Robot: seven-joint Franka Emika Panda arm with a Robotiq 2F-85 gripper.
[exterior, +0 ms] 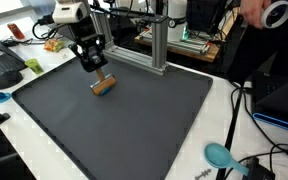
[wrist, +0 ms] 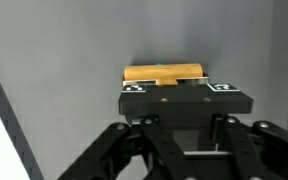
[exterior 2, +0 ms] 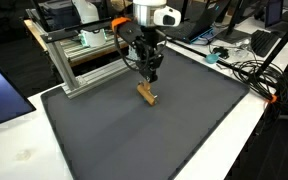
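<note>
A wooden T-shaped piece, like a small mallet, stands head down near the back of the dark mat. Its orange-brown cylindrical head appears to touch the mat, and a short handle rises from it. My gripper is above the head, shut on that handle. Seen from the wrist, the cylinder lies crosswise just beyond the finger bar with black-and-white markers. Most of the handle is hidden by the fingers.
Bare mat surrounds the piece on several sides. A metal frame post rises at the mat's back edge. A teal spoon-like object lies on the white table, off the mat. Cables run along the right. A person's hand holds a white ring at upper right.
</note>
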